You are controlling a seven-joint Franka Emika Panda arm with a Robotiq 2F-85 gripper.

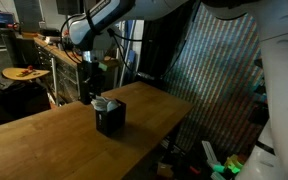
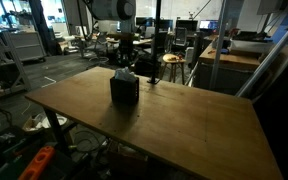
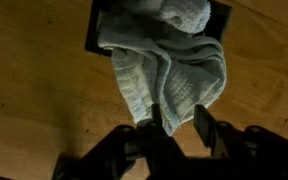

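Note:
A pale grey cloth (image 3: 174,70) is bunched in a black open box (image 1: 111,121) on the wooden table, part of it sticking up above the rim. In the wrist view the cloth spreads over the box's edge, its narrow end reaching down to my gripper. The two dark fingers stand apart, one on each side of that end. Whether they touch it I cannot tell. From exterior view 2 the cloth (image 2: 125,74) shows as a light heap on top of the box (image 2: 125,92); the box's inside is hidden.
Bare wooden tabletop (image 2: 189,120) lies around the box, with wide free room on its right in exterior view 2. Behind the table stand a round stool (image 1: 24,73) and cluttered desks. Dark cables and equipment sit beyond the table's near edge.

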